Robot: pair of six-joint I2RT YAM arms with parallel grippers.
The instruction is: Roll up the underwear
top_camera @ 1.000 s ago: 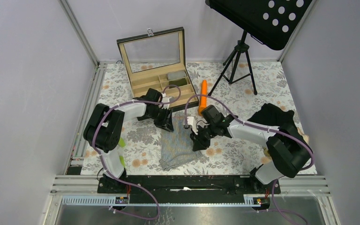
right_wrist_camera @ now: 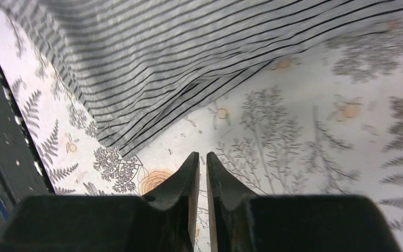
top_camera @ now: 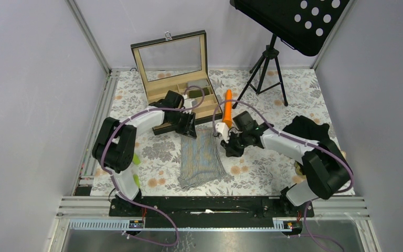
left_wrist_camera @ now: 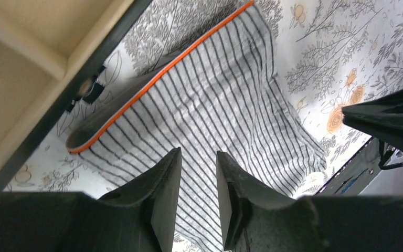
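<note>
Striped grey underwear (top_camera: 199,163) lies spread on the floral surface, its orange-edged waistband beside the box edge, with creases along one side in the right wrist view (right_wrist_camera: 136,84). My left gripper (top_camera: 189,134) hangs over the waistband end; in the left wrist view (left_wrist_camera: 198,160) its fingers are part open, nothing seen between them. My right gripper (top_camera: 231,152) is just right of the underwear; in the right wrist view (right_wrist_camera: 201,160) it points at bare cloth, fingers nearly together, with nothing visible between the tips.
An open compartment box (top_camera: 210,115) stands behind the underwear, with an orange cylinder (top_camera: 228,105) beside it. A black tripod stand (top_camera: 270,55) is at the back right; dark cloth (top_camera: 307,128) lies at the right.
My right gripper has moved right and up in the top view, off the underwear's edge. My left gripper has moved slightly up and right.
</note>
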